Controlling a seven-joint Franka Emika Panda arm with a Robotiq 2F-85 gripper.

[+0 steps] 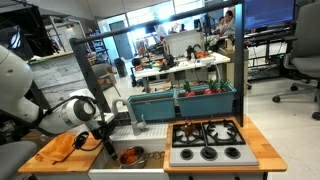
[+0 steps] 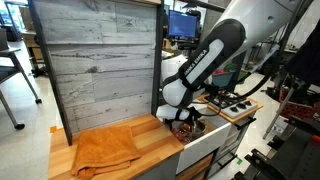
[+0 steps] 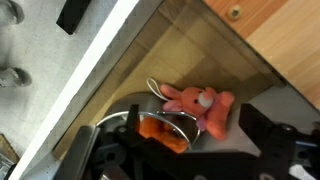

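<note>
My gripper is open over a metal pot [image 3: 103, 118], its dark fingers [image 3: 268, 138] spread on either side. A pink plush toy [image 3: 207, 101] lies at the pot's edge between the fingers in the wrist view; whether anything touches it cannot be told. Inside the pot is something orange [image 3: 163, 130], partly hidden by the pot's wire-like rim or handle. In the first exterior view, the pot [image 1: 131, 156] sits in the open drawer or basin below the counter, with the gripper just to its upper left.
An orange cloth [image 2: 107, 146] lies flat on the wooden counter. A stove top [image 1: 208, 141] stands to the right of the pot, and a blue bin [image 1: 205, 101] is behind it. A faucet [image 1: 133, 113] rises close beside the arm. The wooden edge [image 3: 262, 30] borders the pot's space.
</note>
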